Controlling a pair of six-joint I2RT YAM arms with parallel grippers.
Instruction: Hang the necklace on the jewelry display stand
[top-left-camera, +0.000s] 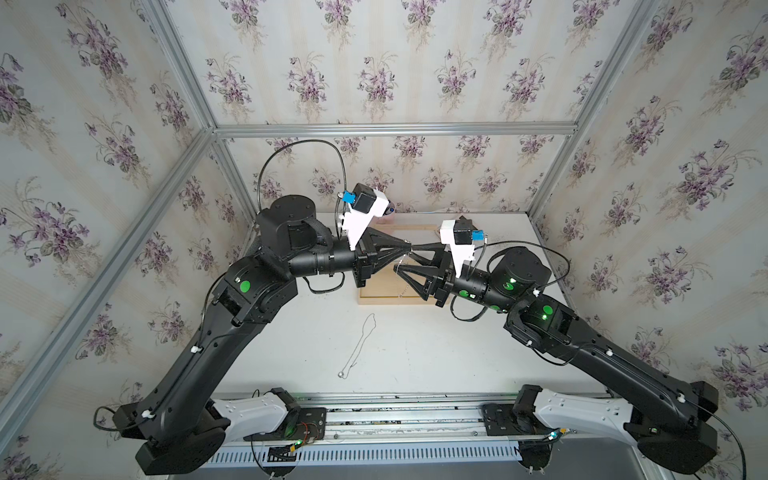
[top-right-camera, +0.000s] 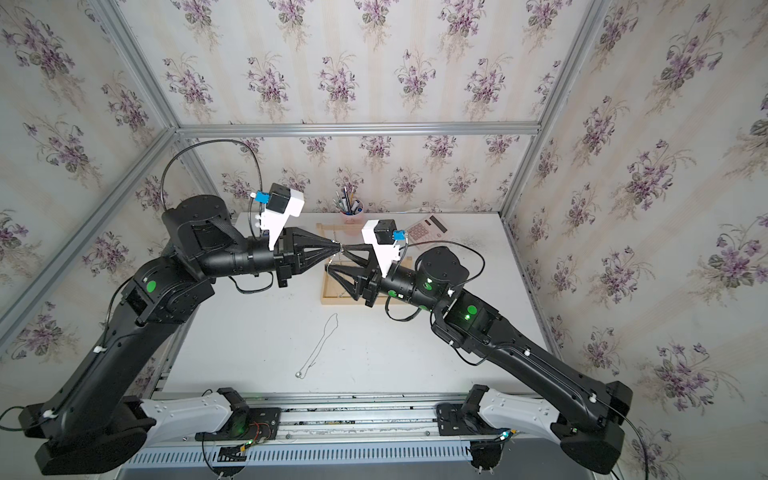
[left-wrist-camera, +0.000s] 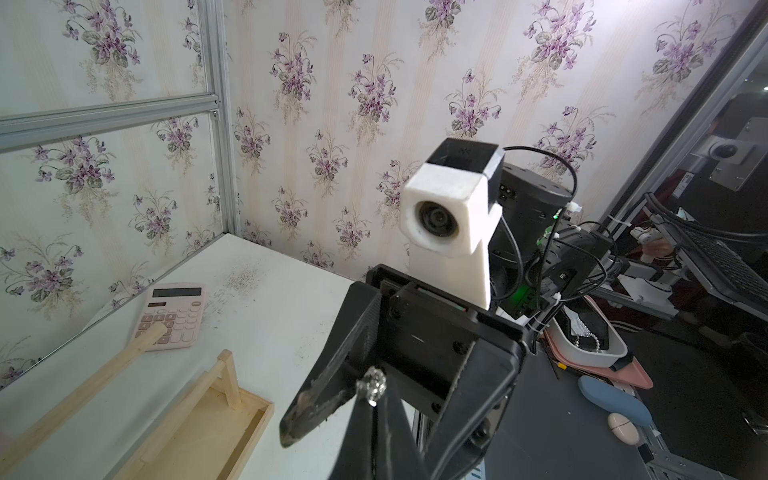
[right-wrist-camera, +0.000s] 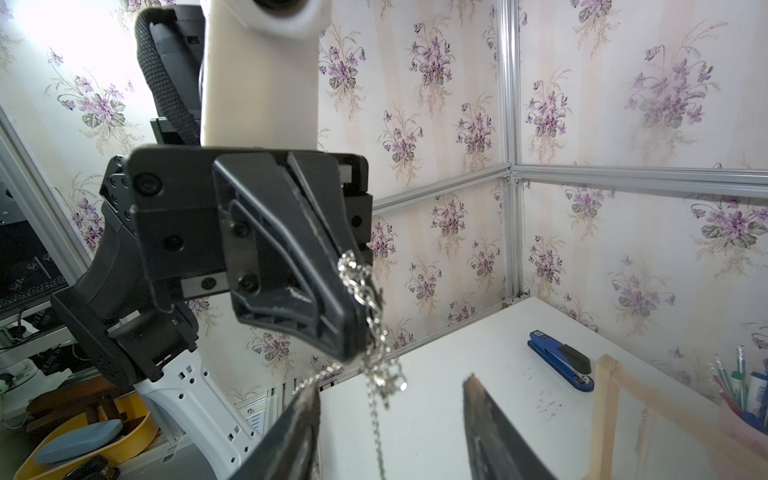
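Observation:
A silver necklace chain hangs from the tips of my left gripper (top-left-camera: 406, 245), which is shut on it; in the left wrist view a bunched bit of chain (left-wrist-camera: 371, 386) shows at those tips. My right gripper (top-right-camera: 337, 262) stands open just beside them, its fingertips either side of the dangling strand in the right wrist view. The wooden display stand (left-wrist-camera: 176, 416) is on the table behind and below the grippers, partly hidden in the top views. Another necklace (top-left-camera: 357, 349) lies on the bare front of the table.
A pink calculator (left-wrist-camera: 172, 316), a blue stapler (right-wrist-camera: 560, 360) and a pink pen cup (top-right-camera: 350, 214) stand round the stand toward the back of the table (top-left-camera: 304, 352). The table's front middle is mostly clear.

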